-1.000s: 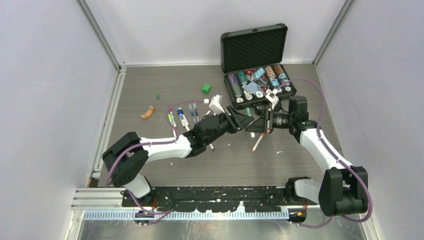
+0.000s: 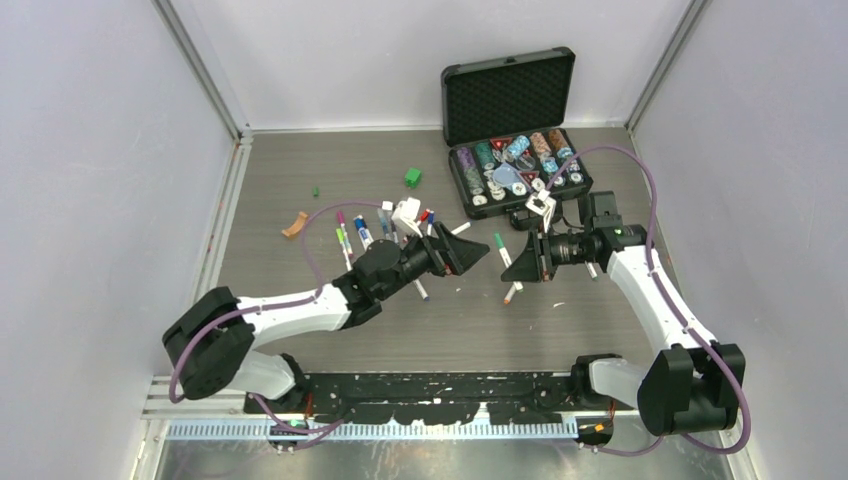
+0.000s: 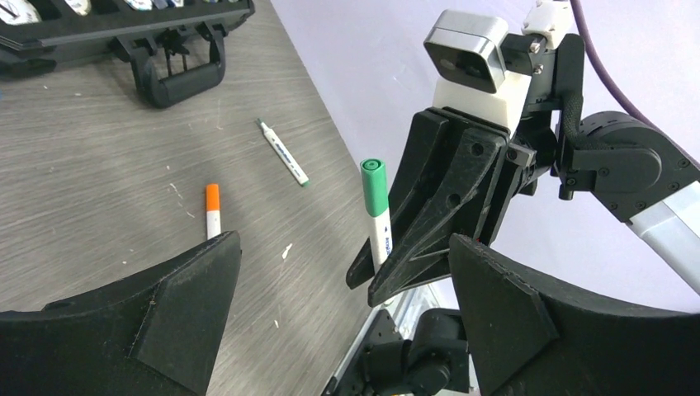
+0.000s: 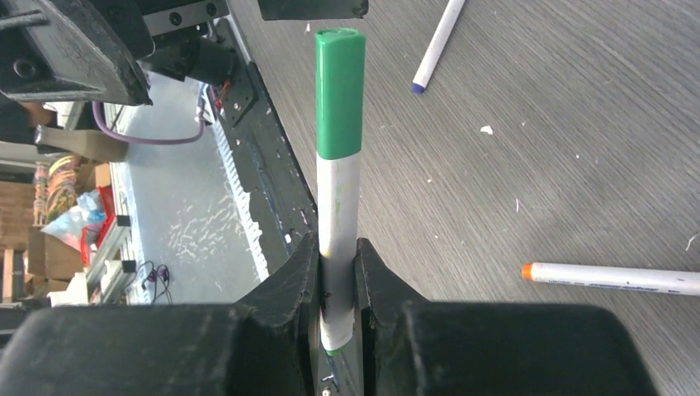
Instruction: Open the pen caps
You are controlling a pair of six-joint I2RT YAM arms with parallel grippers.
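Note:
A white marker with a green cap (image 4: 340, 91) stands between the fingers of my right gripper, which touch its body on both sides. The cap is on the marker and points away from the fingers. In the left wrist view this marker (image 3: 380, 235) rises from the right gripper, in front of my left gripper. The left gripper (image 2: 473, 257) is open and empty, a short way left of the green cap (image 2: 499, 241) in the top view. An orange-capped marker (image 4: 611, 277) lies on the table.
Several markers (image 2: 363, 233) lie left of centre, partly under the left arm. A green-ended marker (image 3: 285, 153) rests on the table to the right. The open poker chip case (image 2: 470, 205) stands behind the grippers. A green block (image 2: 412, 177) lies at the back.
The left gripper has drawn back to the left, away from the right gripper. My right gripper has shifted slightly, and the green-capped marker has moved toward the table's front with it.

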